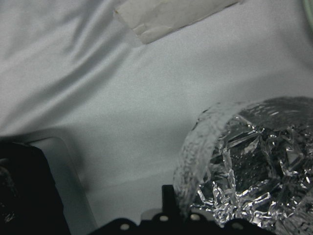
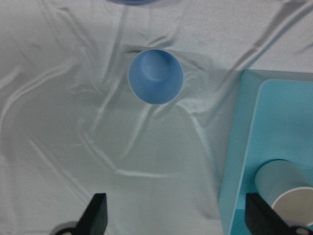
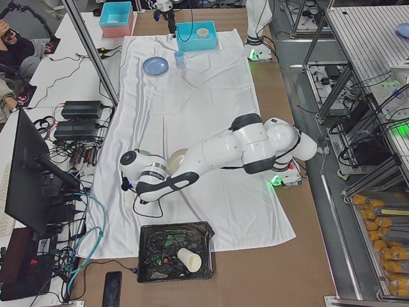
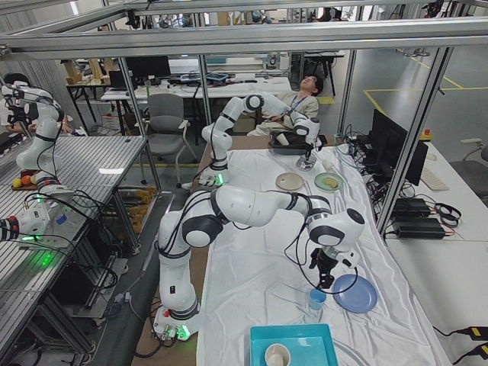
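My left gripper (image 4: 305, 158) is shut on the rim of a clear crinkled bowl (image 1: 259, 171), above the cloth near the green plate (image 4: 329, 181) and beige plate (image 4: 289, 181). My right gripper (image 4: 325, 276) stands open and empty over the cloth, near a blue cup (image 2: 155, 76), a blue plate (image 4: 355, 293) and a cyan bin (image 2: 244, 122). A white cup (image 2: 283, 186) stands upright inside that bin in the right wrist view.
A black lined tray (image 3: 160, 256) with a white cylinder (image 3: 190, 259) sits at the left arm's end. Monitor, cables and equipment line one side; the middle of the cloth (image 3: 198, 96) is clear.
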